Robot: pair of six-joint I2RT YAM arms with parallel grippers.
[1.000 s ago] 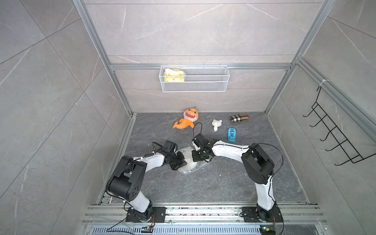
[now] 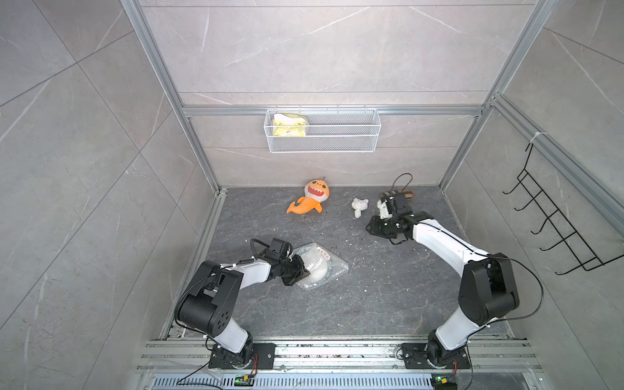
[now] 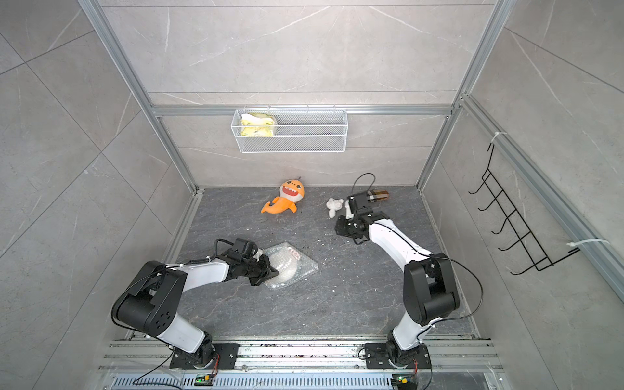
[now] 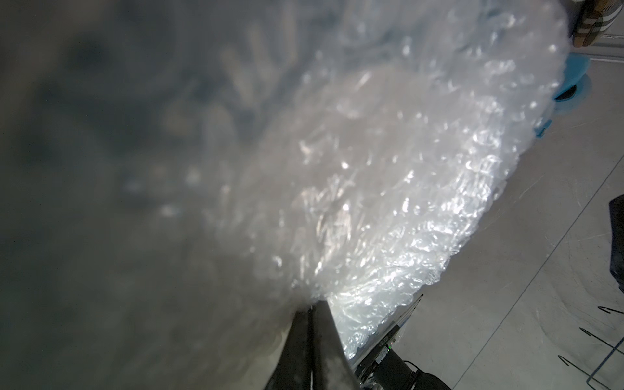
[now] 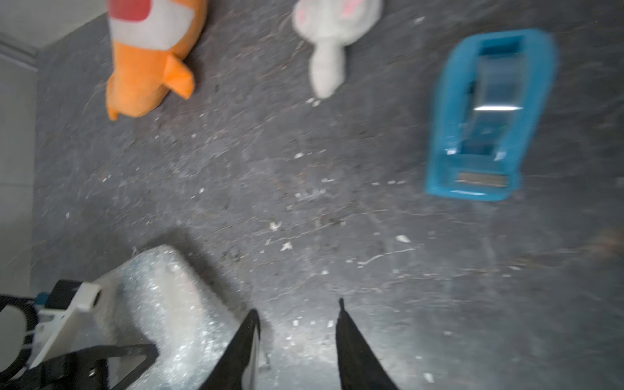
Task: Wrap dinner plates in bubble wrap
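Note:
A whitish round plate [image 2: 314, 267] shows faintly inside clear bubble wrap [image 2: 337, 266] on the left-centre of the table. Over the bundle's left side, my left gripper [image 2: 300, 277] is shut; in the left wrist view creases in the film [image 4: 403, 214] run together at its fingertips [image 4: 323, 312], which pinch the wrap. My right gripper is open and empty, high over the table to the right of the bundle. Below it in the right wrist view lies a blue tape dispenser [image 5: 481, 117], hidden under the right arm in the top views.
An orange shark toy [image 2: 308, 197] and a small white plush [image 2: 359, 206] lie toward the back. A brown plaid roll [image 3: 377, 195] sits behind the right arm. A wire basket [image 2: 321, 130] hangs on the back wall. The table's front middle is clear.
The right arm has swung from over the bundle toward the back right, covering the tape dispenser from above. The bundle's right side is now uncovered. The left arm has barely moved.

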